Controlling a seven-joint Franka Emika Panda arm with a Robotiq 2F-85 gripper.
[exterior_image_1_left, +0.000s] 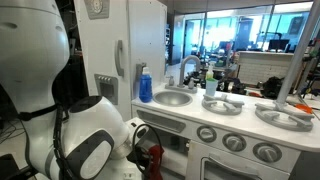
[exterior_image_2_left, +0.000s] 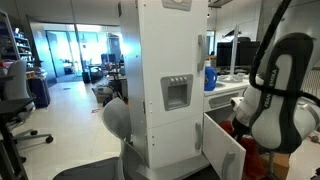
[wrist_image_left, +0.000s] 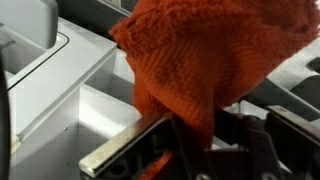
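Note:
A fuzzy red-orange cloth fills the upper middle of the wrist view. My gripper is shut on its lower part, with the dark fingers on either side. Behind the cloth, the pale walls of an open drawer show. In exterior view 1 a bit of dark red cloth appears beside the white arm, low in front of the counter; the fingers are mostly hidden there. Exterior view 2 shows red below the arm, behind the white drawer front.
The counter holds a sink, a blue bottle and several burners. A tall white cabinet stands beside the drawer. Chairs occupy the floor on its other side.

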